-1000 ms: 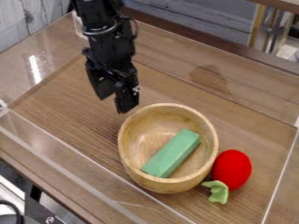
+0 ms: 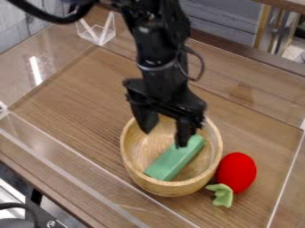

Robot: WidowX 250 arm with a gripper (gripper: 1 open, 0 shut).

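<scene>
My black gripper [image 2: 165, 126] reaches down from the top middle over a light wooden bowl [image 2: 139, 142], its two fingers spread wide and open. Inside the bowl, below the right finger, lies a green oblong block [image 2: 176, 160]. To the right of the bowl is a red round object [image 2: 236, 174] with pale green leaves at its lower side. I see nothing held between the fingers.
The wooden table [image 2: 60, 116] is clear on the left and at the back right. A white wire-like object [image 2: 98, 27] stands at the back left. A raised wooden edge runs along the top right.
My gripper has moved right and toward the front, from left of and behind the bowl to over it. The bowl, green block and red object have stayed put.
</scene>
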